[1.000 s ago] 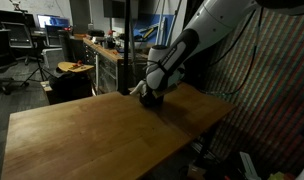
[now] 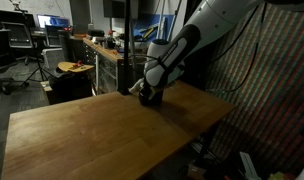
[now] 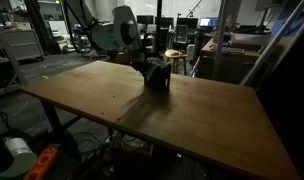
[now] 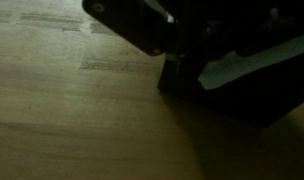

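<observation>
A dark, box-like container (image 2: 150,97) stands on the wooden table, towards its far right side in exterior view 1. Exterior view 2 shows the same container (image 3: 159,78) near the table's middle. From above, the wrist view shows one corner and a pale strip (image 4: 254,64) within or across its dark shape. My gripper is down at this container, close to its edge. Its fingers look shut, but deep shadow hides what lies between them. In the exterior views the fingertips merge with the dark container.
The wooden tabletop (image 2: 77,135) is bare to the left and front in exterior view 1. A wooden stool (image 3: 173,55) and desks stand beyond the table. A dark upright post (image 2: 127,45) rises behind it.
The arm's position differs only slightly, if at all, since about a second ago. The dark container appears in nearly the same place on the table.
</observation>
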